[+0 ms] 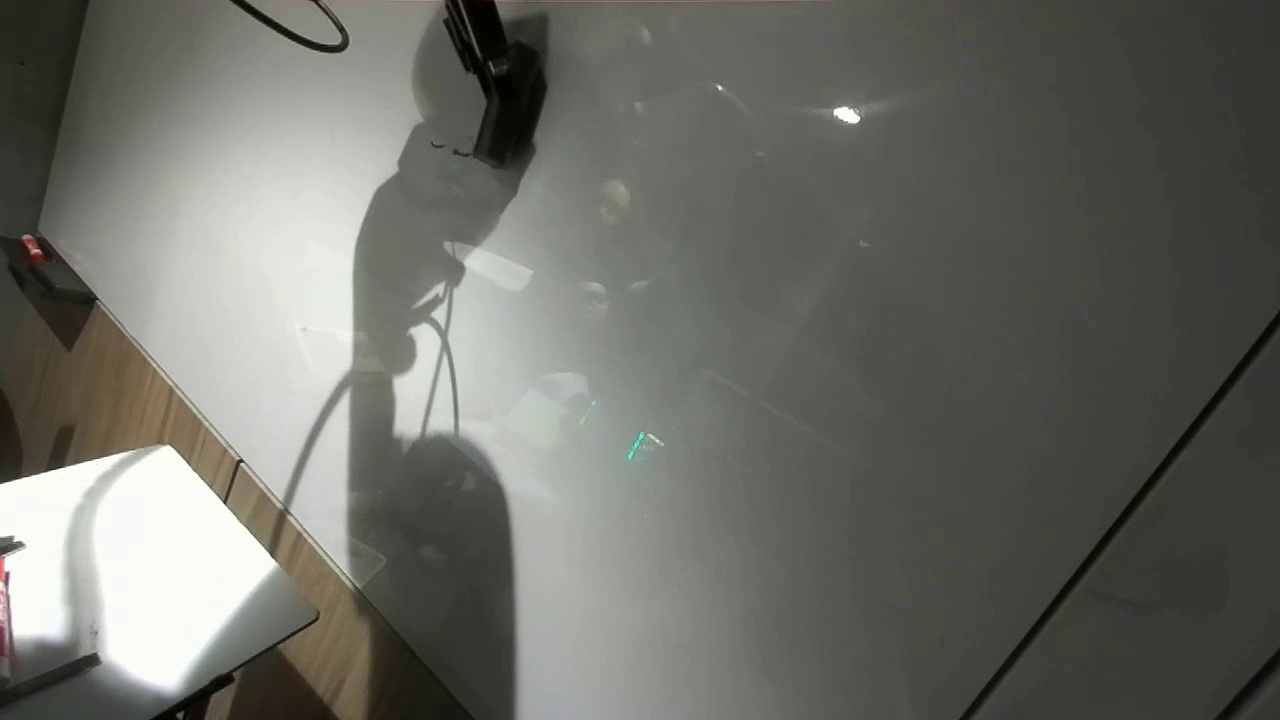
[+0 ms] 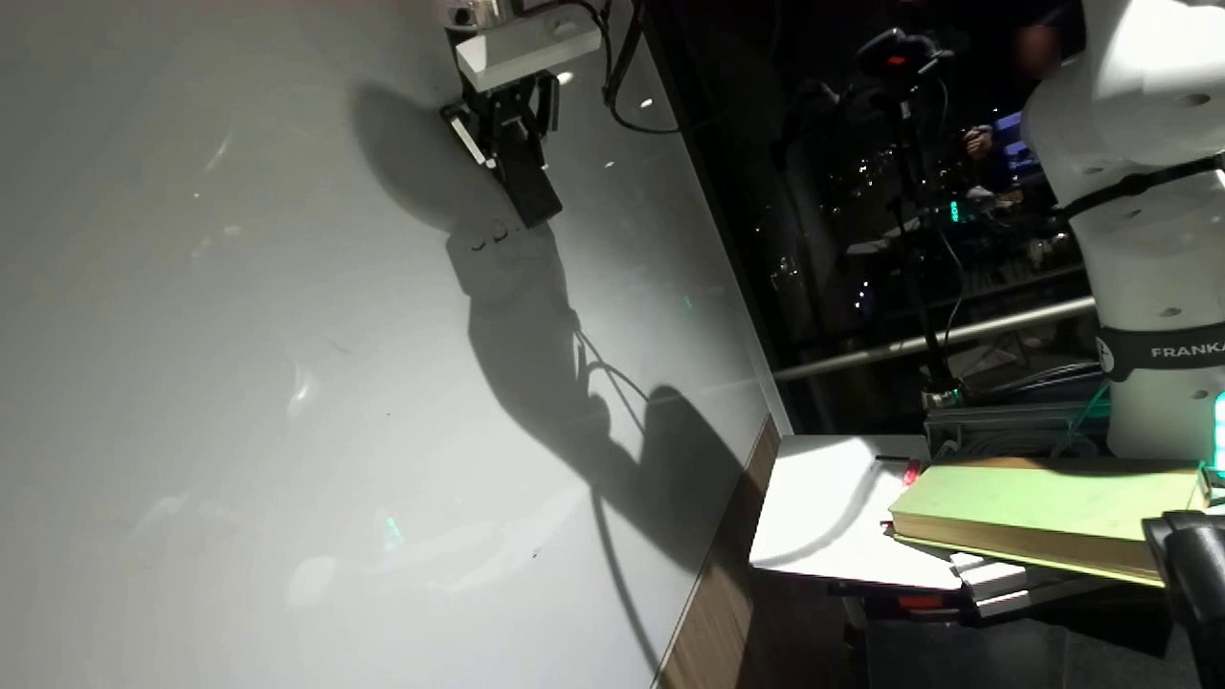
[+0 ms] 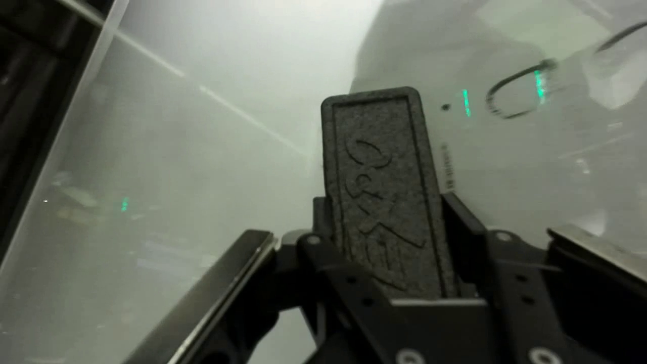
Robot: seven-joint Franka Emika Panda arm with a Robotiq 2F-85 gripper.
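Note:
A dark grey block eraser (image 3: 383, 176) with lettering pressed into its face fills the middle of the wrist view. My gripper is shut on it, one finger along each long side. In exterior view 1 the eraser (image 1: 510, 108) is at the upper left of the whiteboard (image 1: 744, 540), apparently against its surface. Small dark leftover strokes (image 1: 462, 152) lie just left of the eraser's lower end. The wrist view shows a curved stroke (image 3: 496, 97) and a dot (image 3: 446, 107) to the eraser's right. Any marks under the eraser are hidden.
A small white table (image 1: 180, 564) stands at the lower left of exterior view 1. In exterior view 2 a green book (image 2: 1045, 500) lies beside the white tabletop (image 2: 821, 505). Most of the board is bare, with reflections and the arm's shadow on it.

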